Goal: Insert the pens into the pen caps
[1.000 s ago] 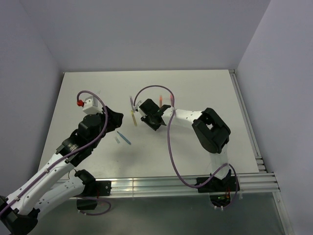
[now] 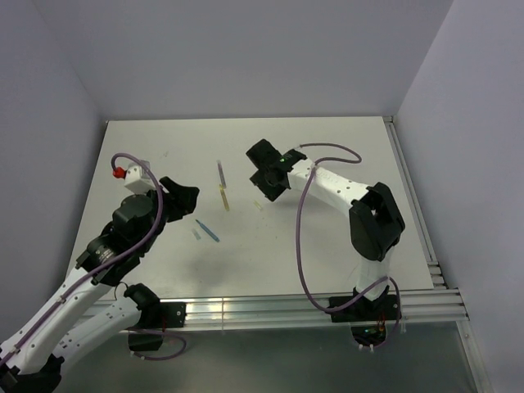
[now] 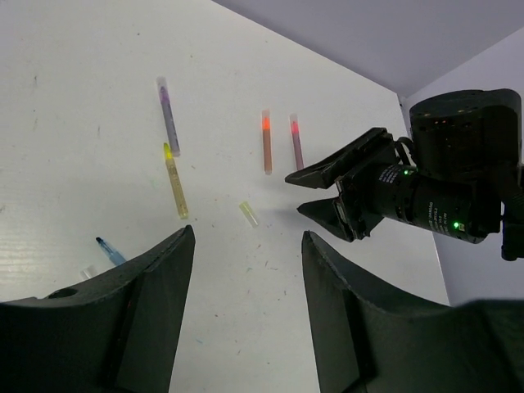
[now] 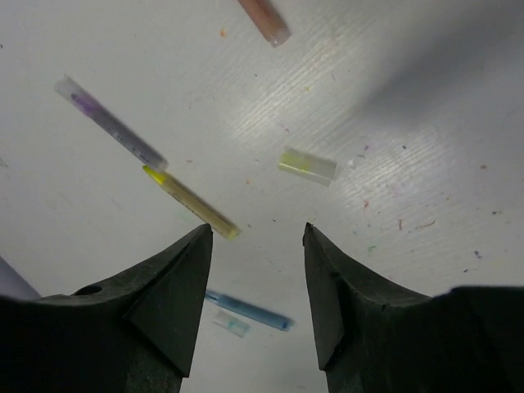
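Note:
A yellow pen [image 2: 224,198] lies just below a purple pen in a clear cap [image 2: 221,173]. A blue pen [image 2: 208,231] lies beside a small clear cap [image 2: 196,234]. A short pale-yellow cap [image 4: 307,166] lies alone near the middle. An orange pen [image 3: 267,143] and a red pen [image 3: 296,143], both with bright tips, show in the left wrist view. My open left gripper is over the left side of the table, empty. My open right gripper hangs above the middle-back, also empty, and hides the orange and red pens in the top view.
The white table [image 2: 344,254] is mostly bare at the right and front. Grey walls enclose it at the back and sides, and a metal rail [image 2: 241,308] runs along the front edge.
My right gripper has moved back and to the right, covering the orange and red pens from above and uncovering the pale-yellow cap. The left arm has shifted slightly to the left.

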